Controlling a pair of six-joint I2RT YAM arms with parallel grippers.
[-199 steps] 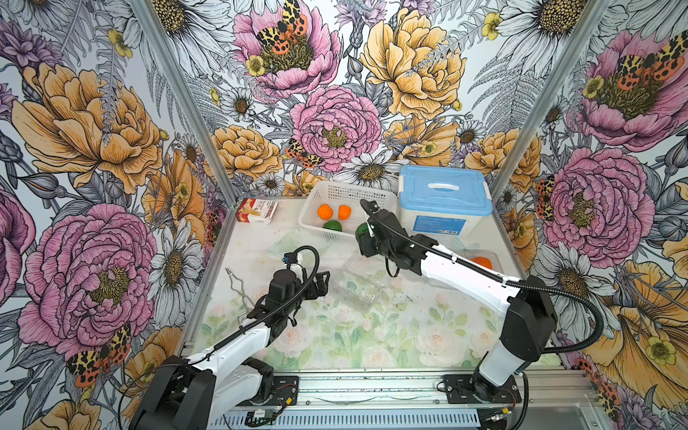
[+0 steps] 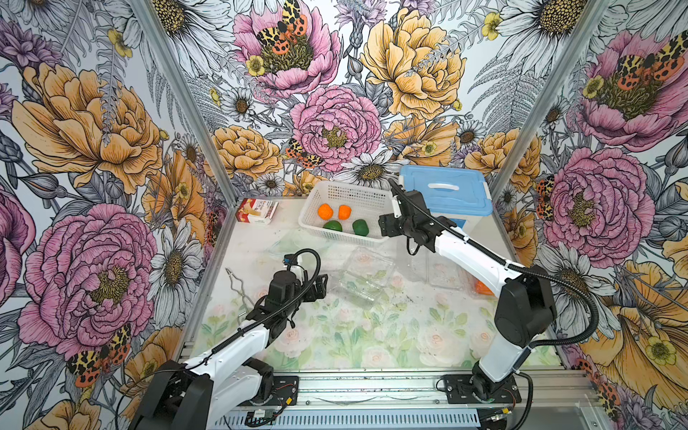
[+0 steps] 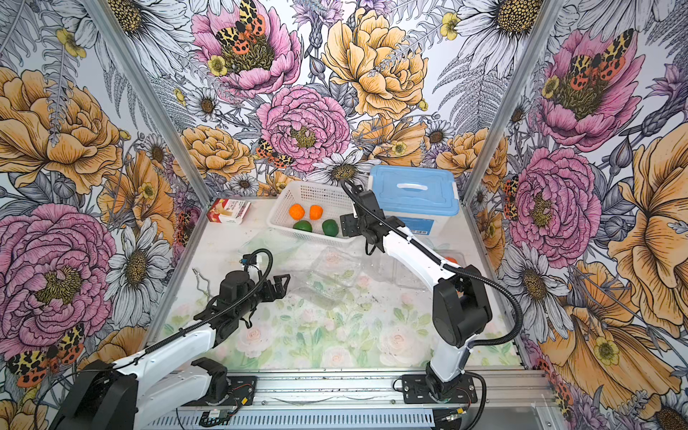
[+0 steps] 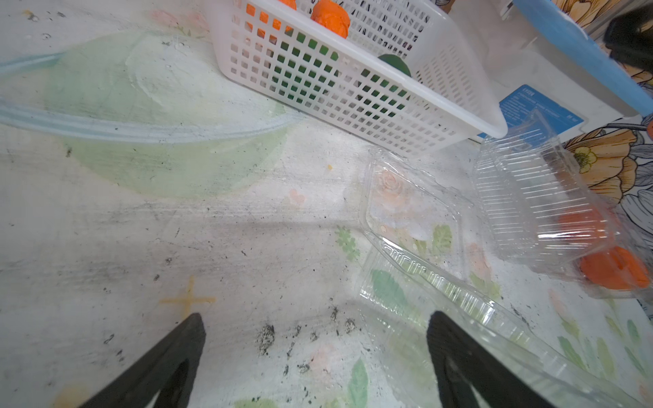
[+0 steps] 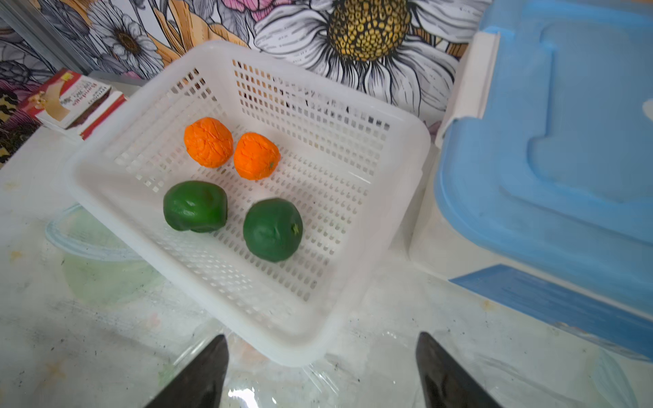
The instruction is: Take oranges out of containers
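In the white perforated basket [image 5: 340, 129] lie two oranges [image 5: 207, 141] [image 5: 255, 155] and two green fruits [image 5: 194, 205] [image 5: 272, 229]. My right gripper is open over the near right of the basket. My left gripper stands open and empty over the table, near empty-looking clear plastic containers [image 4: 421, 204]. At the right, orange objects [image 4: 612, 268] show in or behind another clear container [image 4: 517, 197].
A blue-lidded box [image 2: 444, 186] stands at the back right. A card box [image 2: 256, 210] lies at the back left, a metal tool [image 2: 236, 283] at the left. The front of the table [image 2: 387, 337] is mostly clear.
The right arm shifted slightly rightward over the last second. The left arm is nearly unchanged.
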